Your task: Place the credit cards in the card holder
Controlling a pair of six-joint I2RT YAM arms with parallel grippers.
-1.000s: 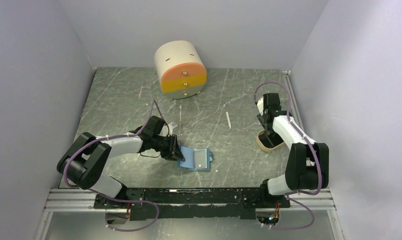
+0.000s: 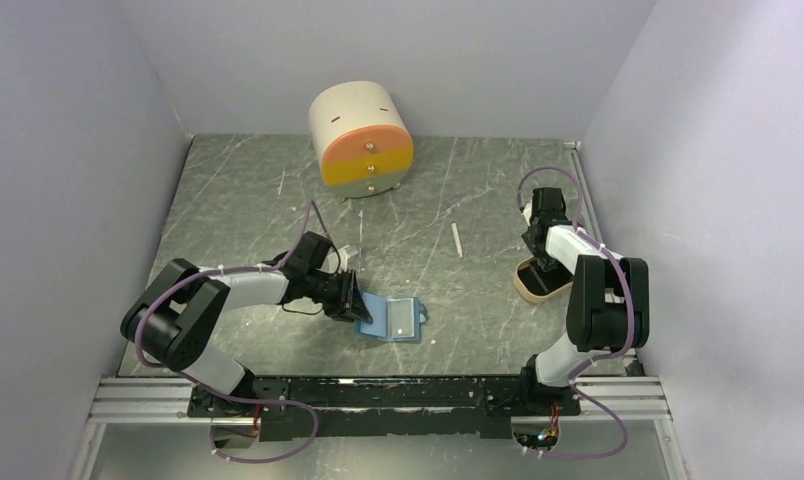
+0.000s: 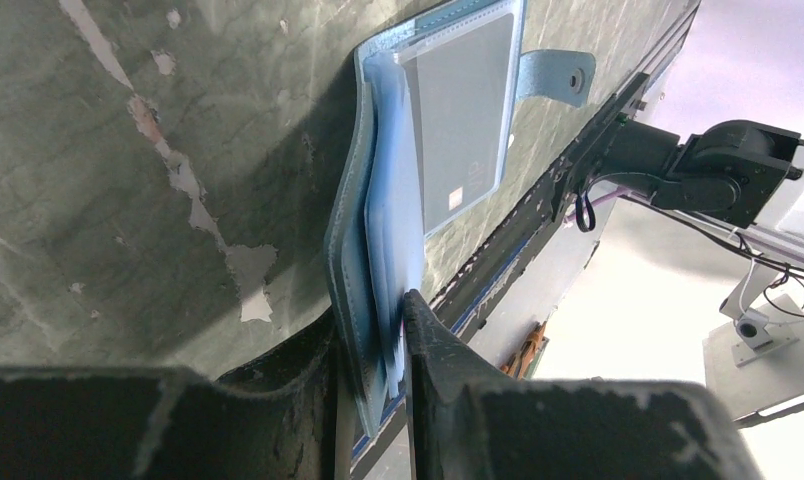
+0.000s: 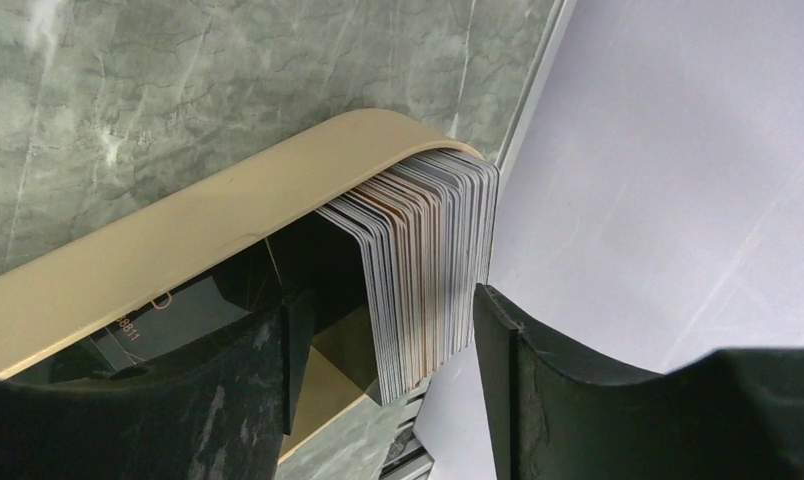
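Note:
The blue card holder [image 2: 402, 340] lies unfolded at the front of the table, left of centre, with a clear sleeve [image 3: 465, 110] showing. My left gripper is open around its upright cover and sleeves, one finger on each side. On the right, a stack of cards [image 4: 428, 270] stands on edge in the end of a tan-walled box [image 4: 218, 215]. My right gripper is open above the box, its fingers apart on either side of the stack. From the top view, the right arm hides most of the cards.
A small drawer cabinet [image 2: 361, 135] stands at the back. A thin white stick [image 2: 457, 239] lies mid-table. Close beside the box rises the right wall [image 4: 668, 200]. Open table lies between holder and box.
My right gripper has shifted a little to the right over the box, its arm bending more. The left arm's elbow has moved slightly rightward, while the left gripper and holder look unchanged.

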